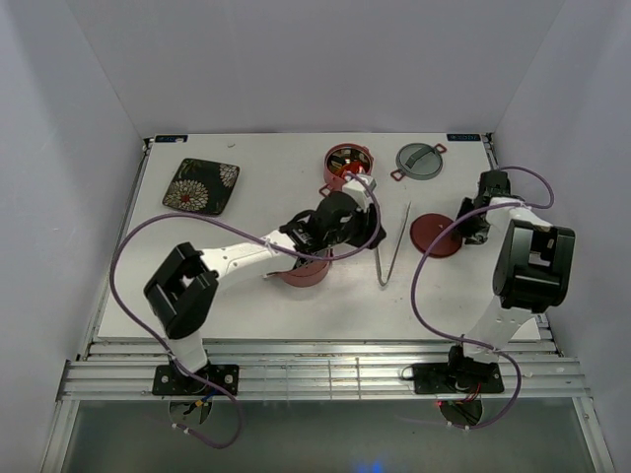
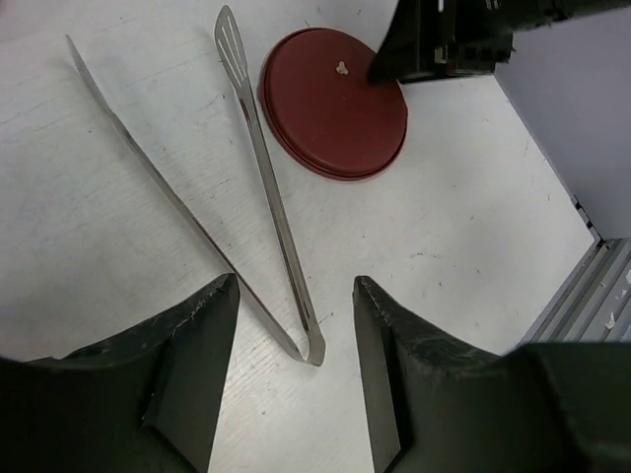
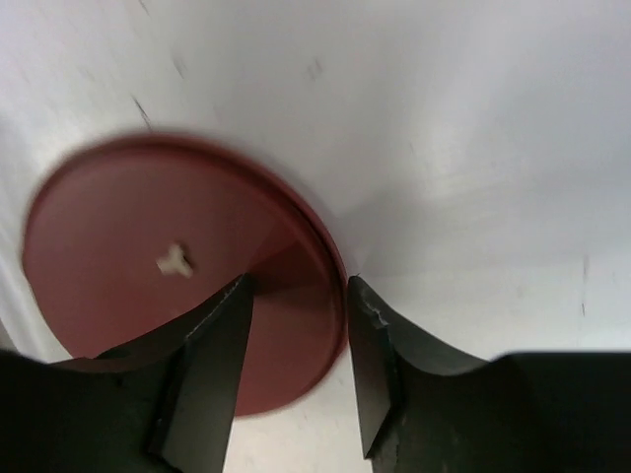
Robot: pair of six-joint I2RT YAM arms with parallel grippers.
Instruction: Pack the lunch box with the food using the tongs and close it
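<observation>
A dark red round lid (image 1: 436,236) lies on the table; in the right wrist view my right gripper is at its edge, fingers part open over the rim (image 3: 330,325). My left gripper is open, over the long metal tongs (image 2: 276,207). A red pot (image 1: 348,150) with food inside stands at the back. A second red container (image 1: 304,276) is partly hidden under my left arm. A grey lid (image 1: 419,168) with red handles lies back right.
A dark flowered square plate (image 1: 197,187) lies at the back left. The table's left and front are mostly clear. Grey walls bound the sides and back.
</observation>
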